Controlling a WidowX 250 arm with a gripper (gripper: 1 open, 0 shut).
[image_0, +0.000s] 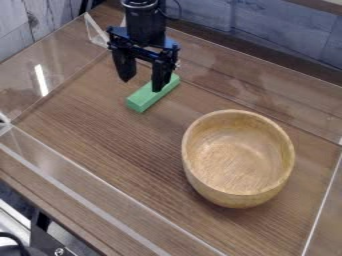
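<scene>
The dark blue gripper (142, 70) hangs over the upper middle of the table, open, its fingers apart just above and at the upper left of a green block (152, 97). The block lies flat and slanted on the wood, its upper part close to the right finger. A round tan wooden bowl (237, 158) sits empty at the right.
The wooden table (100, 160) is clear to the left, front and back right. A pale, see-through object at the left edge is too unclear to tell. Dark floor shows beyond the table's edge at the lower left corner.
</scene>
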